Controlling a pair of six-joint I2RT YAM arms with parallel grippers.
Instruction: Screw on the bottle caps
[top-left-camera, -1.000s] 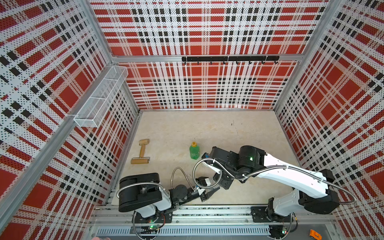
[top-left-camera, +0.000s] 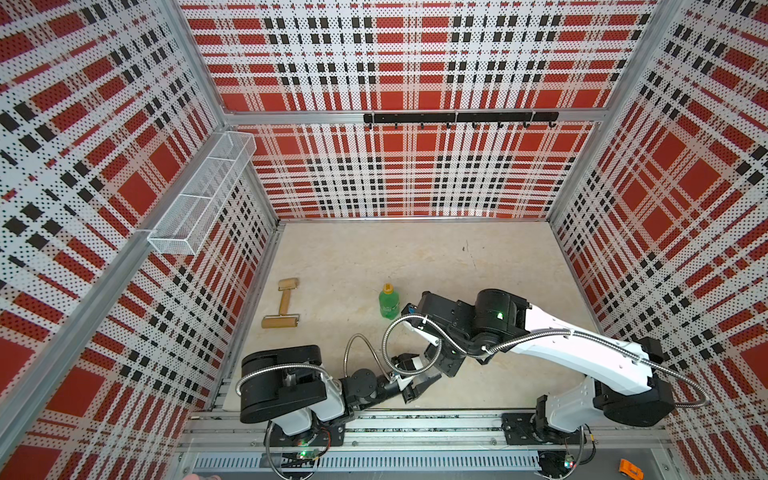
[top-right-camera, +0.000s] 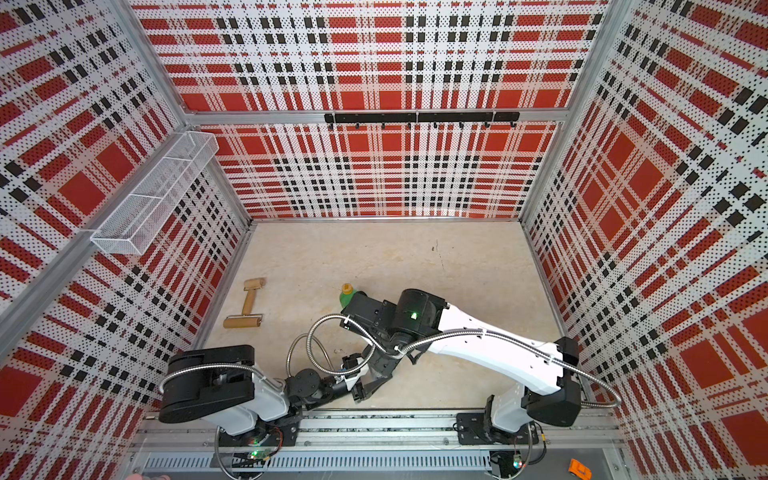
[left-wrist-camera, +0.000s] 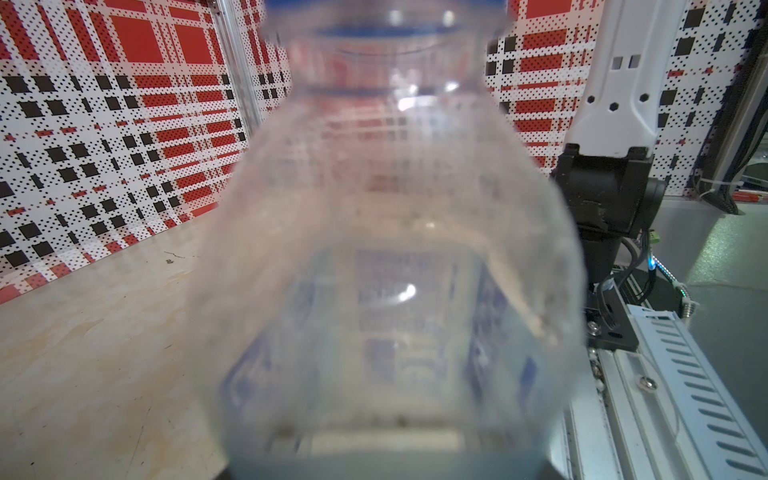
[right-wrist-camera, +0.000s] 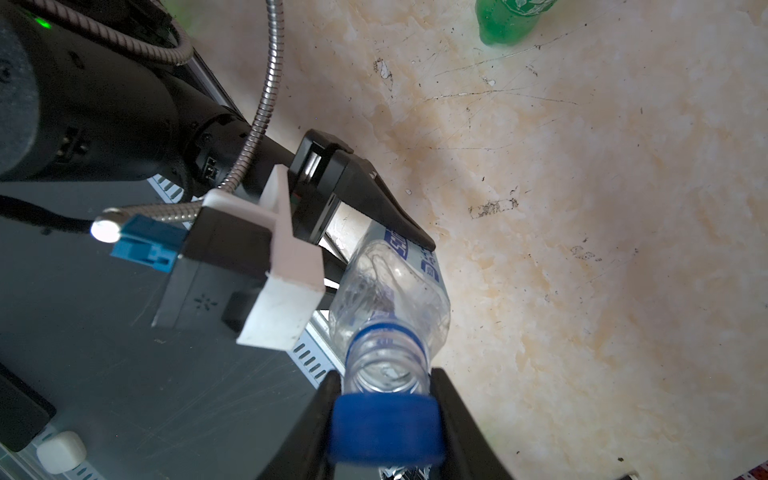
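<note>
My left gripper is shut on a clear plastic bottle (right-wrist-camera: 400, 289) by its labelled body; one of its fingers is hidden. The bottle (left-wrist-camera: 392, 184) fills the middle of the left wrist view, upright there, with its top cut off. A blue ring circles its neck, and a blue cap (right-wrist-camera: 387, 432) is at the mouth; how far it is seated cannot be seen. My right gripper has its dark fingers (right-wrist-camera: 462, 428) on both sides of this cap, very close to it; contact is unclear. A green bottle (top-left-camera: 389, 304) with a yellow cap stands on the table.
A wooden roller (top-left-camera: 283, 304) lies at the left of the table (top-left-camera: 360, 248). A white wire basket (top-left-camera: 209, 188) hangs on the left wall. The back and right of the table are free. Both forearms meet near the front edge.
My right arm has shifted only slightly over the last second, and the left arm hardly at all. The green bottle and the roller have stayed in place.
</note>
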